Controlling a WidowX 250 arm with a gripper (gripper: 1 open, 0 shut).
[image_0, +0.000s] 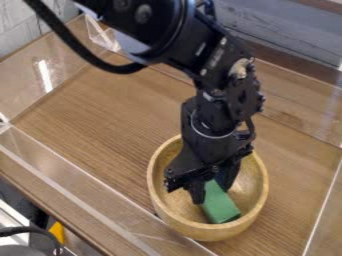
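Note:
A round tan wooden bowl (207, 225) sits on the wooden surface at the lower middle, with a green block (221, 208) inside it. The black gripper (201, 185) reaches down into the bowl from above, its fingers low at the upper end of the block and partly covering it. Whether the fingers touch or grip the block is hard to tell.
The wooden table (94, 110) is bare to the left and right of the bowl, with clear plastic edging along the front left and a back wall at the top. A black cable is at the lower left corner.

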